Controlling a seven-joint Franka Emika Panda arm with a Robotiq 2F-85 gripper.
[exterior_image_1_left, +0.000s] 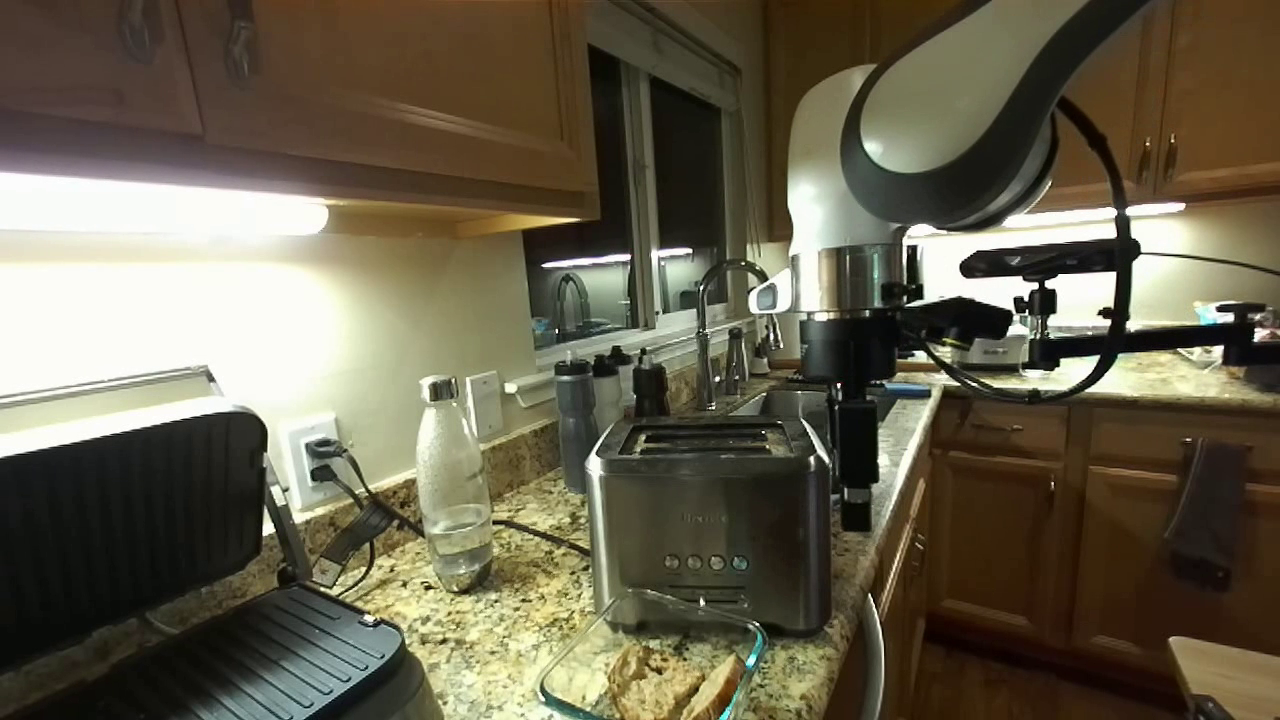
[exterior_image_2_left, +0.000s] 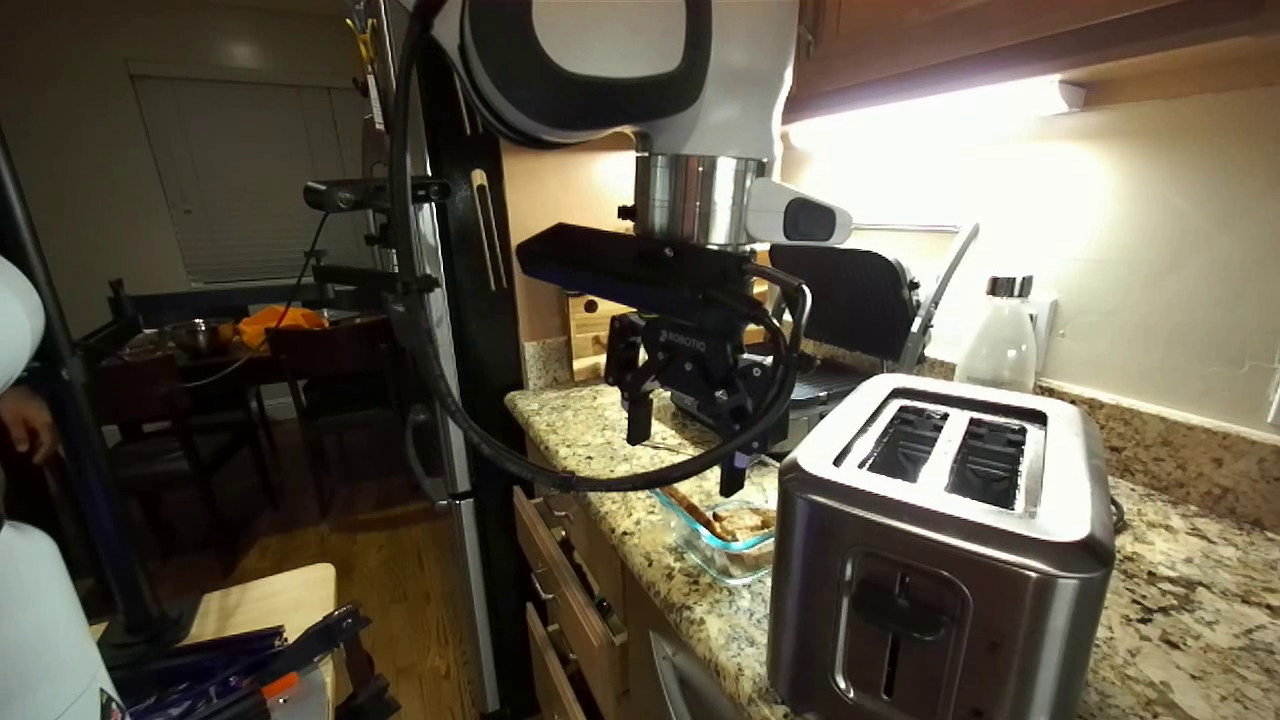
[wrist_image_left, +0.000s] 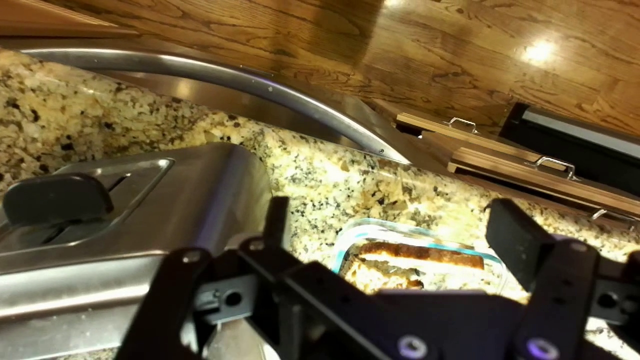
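Note:
My gripper is open, its two fingers wide apart with nothing between them. In exterior view 1 the gripper hangs just right of the steel toaster, its tips lower than the toaster's top. Two slots on top of the toaster look empty in exterior view 2, and its lever side faces that camera. Slices of bread lie in a clear glass dish on the counter by the toaster. In the wrist view, bread shows between and beyond the fingers, partly hidden by the gripper body.
A glass bottle stands left of the toaster near the wall. An open grill press sits at the left. Behind are dark bottles and a sink faucet. The counter drops off at its front edge, above drawers standing partly open.

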